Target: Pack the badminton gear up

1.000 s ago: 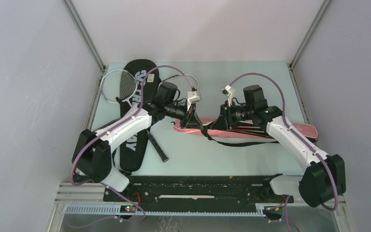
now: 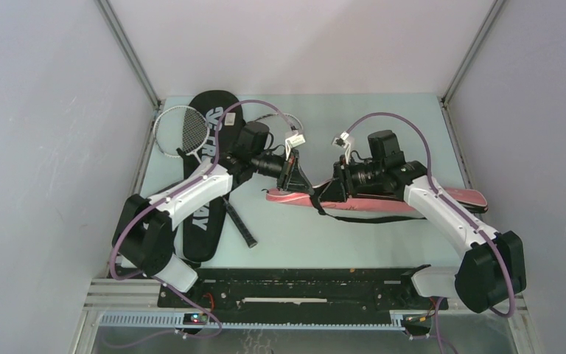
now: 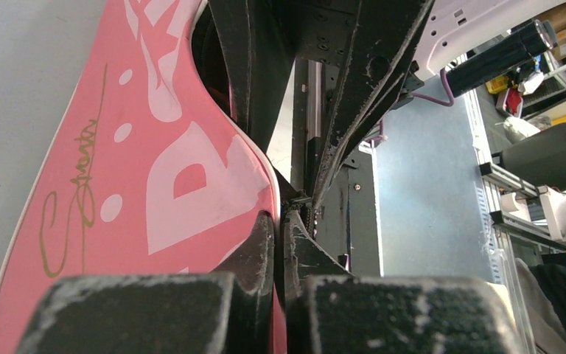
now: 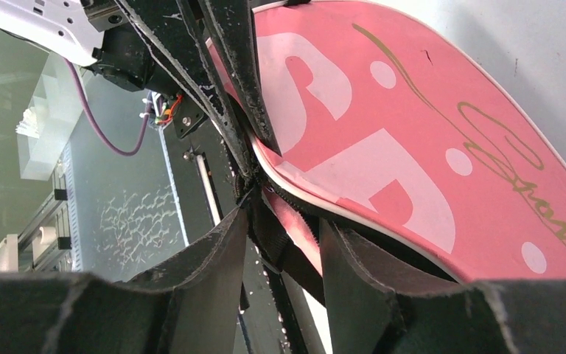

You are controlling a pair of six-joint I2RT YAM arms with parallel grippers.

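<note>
A pink racket bag lies across the right half of the table, its zipped opening partly spread. At its left end my left gripper is shut on the pale-trimmed edge of the bag. Close by, my right gripper has its fingers apart, with the bag's zip edge and a black strap in the gap between them; whether the pads touch either is unclear. The black strap also hangs in front of the bag in the top view. On the left lies a black racket bag, with a white racket over it.
Another racket's head shows behind my left arm. A dark racket handle rests right of the black bag. Bare table lies in front of the pink bag, and free room lies behind it.
The right gripper and arm have shifted slightly. The pink bag's opening looks a little narrower beside the right gripper. My left arm holds nearly the same place; the rackets and black bag are unmoved.
</note>
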